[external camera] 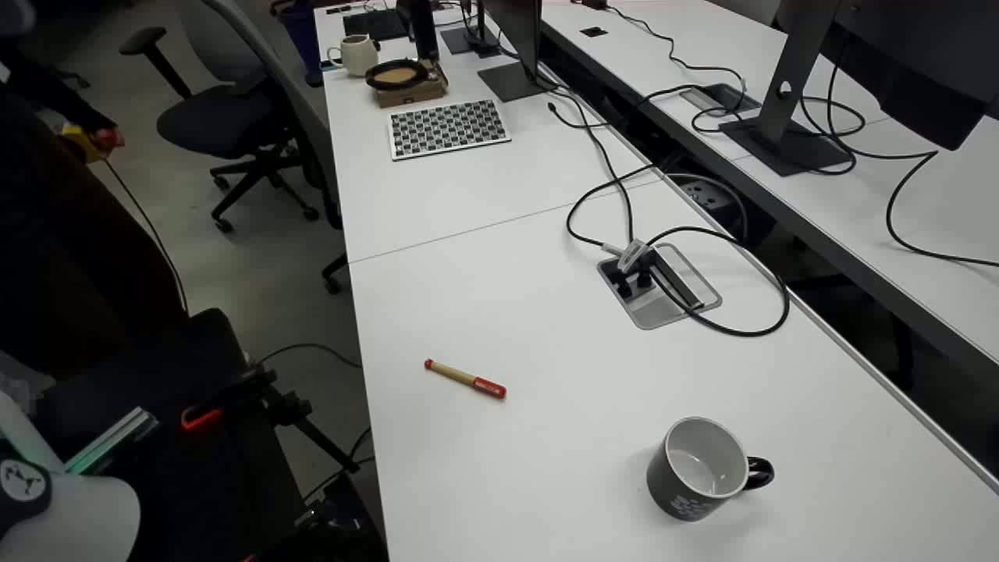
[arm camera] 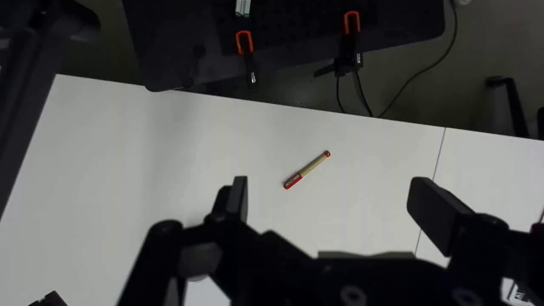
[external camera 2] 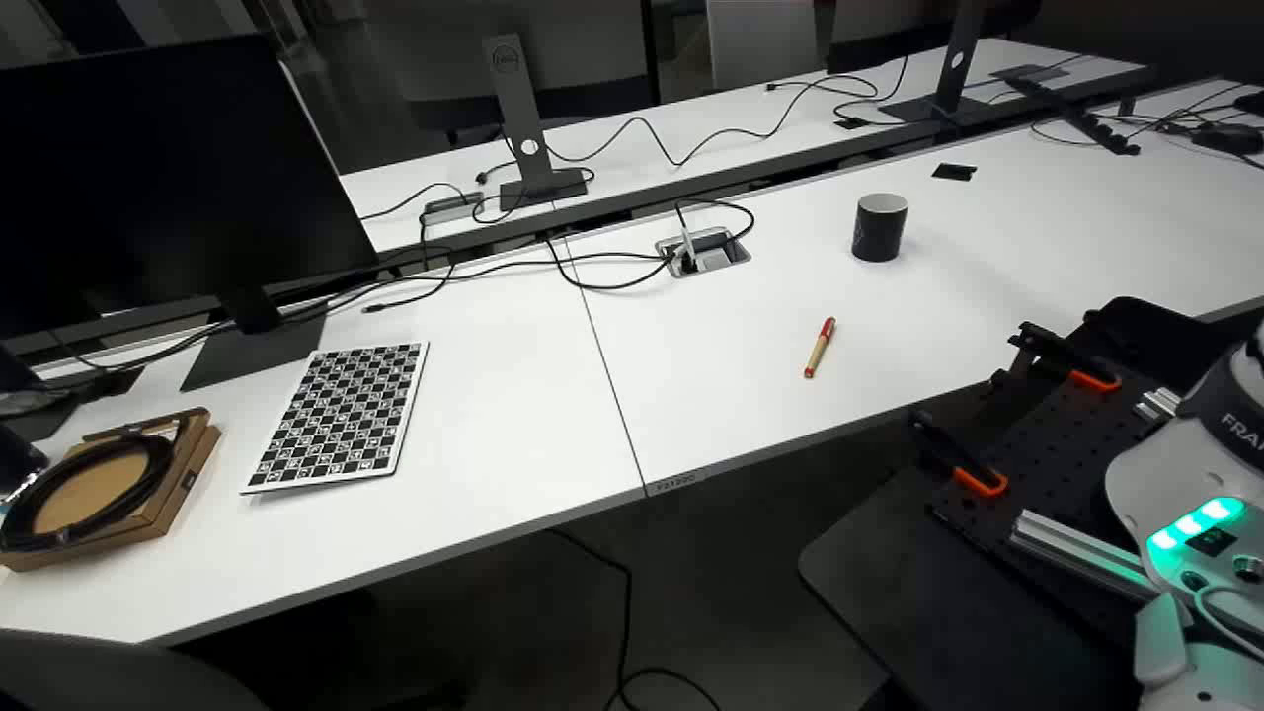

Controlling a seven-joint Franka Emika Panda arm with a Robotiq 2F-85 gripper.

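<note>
A tan marker with a red cap and red tip (external camera: 465,378) lies flat on the white table, near its edge. The same marker (arm camera: 307,170) shows in the wrist view, beyond the fingertips and between their two sides. A dark mug with a pale inside (external camera: 698,468) stands upright on the table; in the second exterior view the mug (external camera 2: 879,227) is farther from the edge than the marker. My gripper is open high over the table, its fingers wide apart and nothing between them. Most of the mug is hidden behind the gripper in the wrist view.
Cables run from a socket box (external camera: 660,286) set in the table. A checkered board (external camera 2: 340,415), a cardboard box with coiled cable (external camera 2: 107,486) and a monitor (external camera 2: 178,178) occupy the adjoining table. Around the marker the tabletop is clear.
</note>
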